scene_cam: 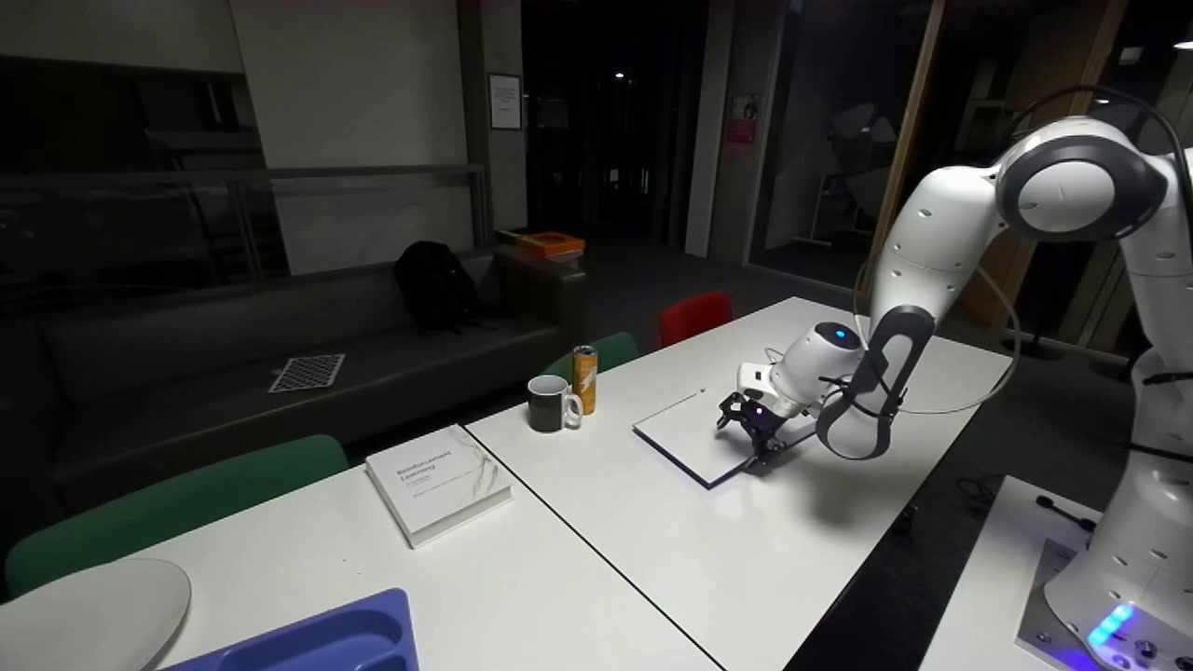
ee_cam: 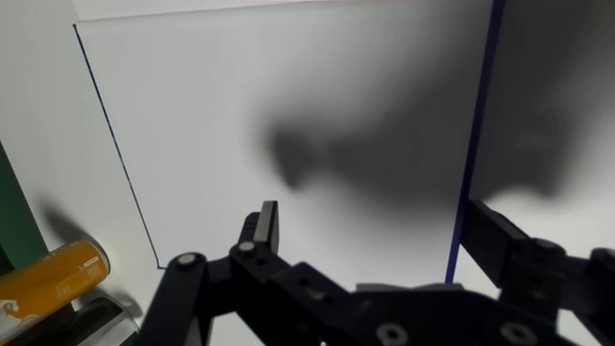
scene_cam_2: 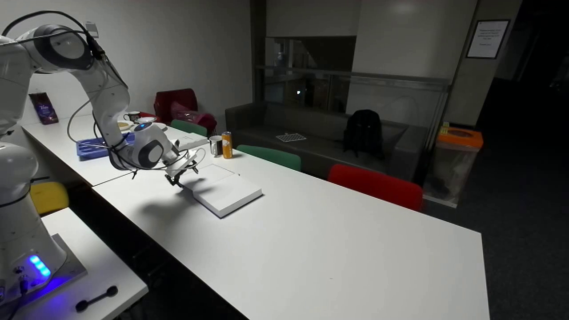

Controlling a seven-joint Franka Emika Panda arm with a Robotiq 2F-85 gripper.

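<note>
A thick white book lies open on the white table, its page block (scene_cam_2: 229,193) toward the middle of the table in exterior view 2. Its opened cover (ee_cam: 202,115), white inside with a dark blue edge, fills most of the wrist view. My gripper is open over this cover, with nothing clasped between its fingers. The right finger (ee_cam: 493,236) meets the cover's blue edge, while the left finger (ee_cam: 268,228) hangs above the white face. Exterior view 1 shows the gripper (scene_cam: 747,434) low at the cover's near side; the arm hides the page block there.
An orange can (scene_cam: 584,380) and a dark mug (scene_cam: 548,404) stand just beyond the cover. Another book (scene_cam: 438,486) lies closed just left of the table seam, with a blue tray (scene_cam: 335,637) and a round white plate (scene_cam: 101,615) farther left. Much of the tabletop (scene_cam_2: 341,240) is clear.
</note>
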